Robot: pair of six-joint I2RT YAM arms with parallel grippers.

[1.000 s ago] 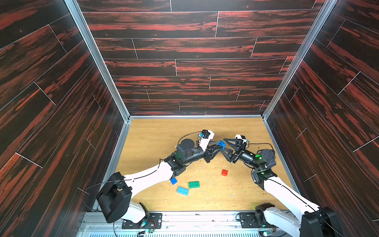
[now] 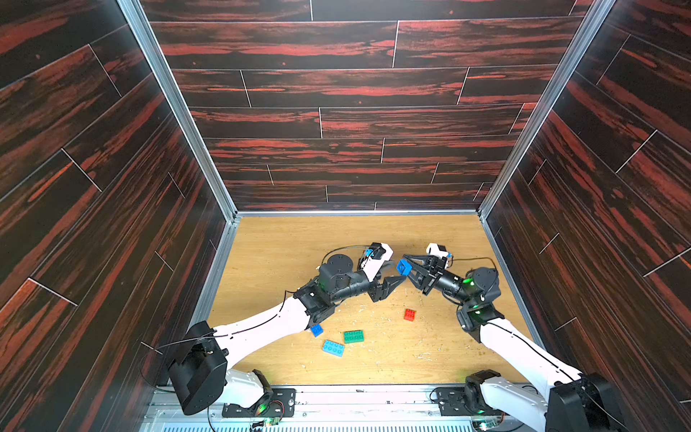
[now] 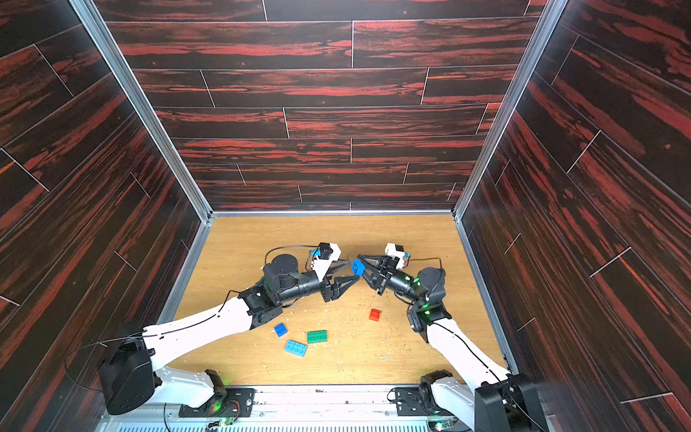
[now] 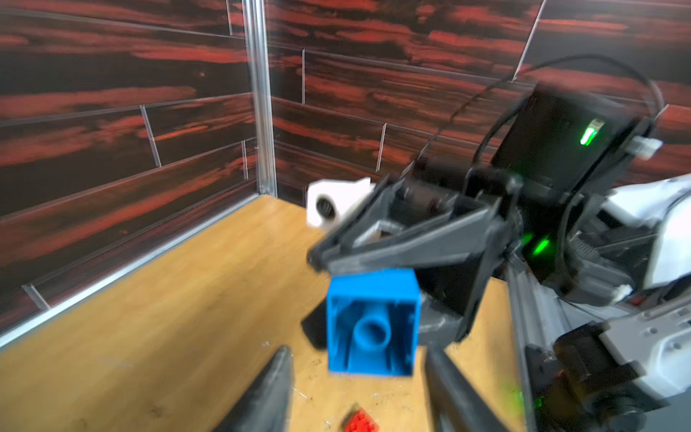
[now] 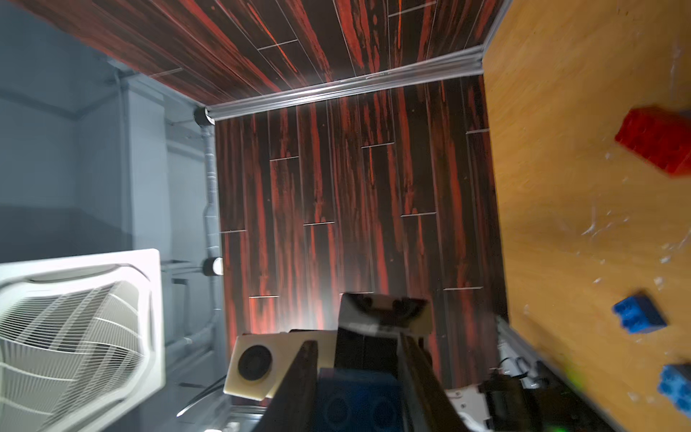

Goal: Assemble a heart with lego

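Raised over the middle of the table, a blue brick [image 2: 403, 267] [image 3: 357, 267] [image 4: 372, 322] is clamped in my right gripper [image 2: 411, 266], its hollow underside facing the left wrist camera. My left gripper [image 2: 388, 273] stands open just short of the brick, nothing between its blurred fingers. Below lie a red brick [image 2: 409, 314], a green brick [image 2: 353, 336], a light blue brick [image 2: 333, 347] and a small blue brick [image 3: 280, 329].
The wooden table [image 2: 273, 237] is clear along its back. Walls surround it, with a metal rail at the front. The loose bricks lie in the front middle, beneath the arms.
My left gripper has opened off the blue brick and drawn slightly back to the left. My right gripper has closed on that brick and holds it at about the same spot.
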